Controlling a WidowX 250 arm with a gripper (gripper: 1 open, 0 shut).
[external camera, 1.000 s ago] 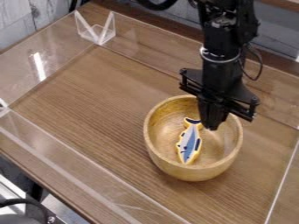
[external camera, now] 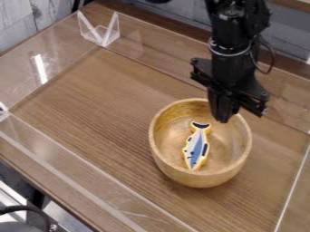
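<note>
A round tan bowl (external camera: 169, 168) sits on the wooden table, right of centre in the camera view, with a blue and white object (external camera: 195, 147) lying inside it. My black gripper (external camera: 224, 114) hangs over the back right part of the bowl, its narrow tip shut with nothing visible between the fingers.
A clear V-shaped stand (external camera: 101, 30) stands at the back left. The left half of the table (external camera: 72, 118) is bare wood. Dark items are cut off at the lower left edge.
The arm and gripper have shifted slightly over the back of the bowl. The bowl and the object in it look unmoved.
</note>
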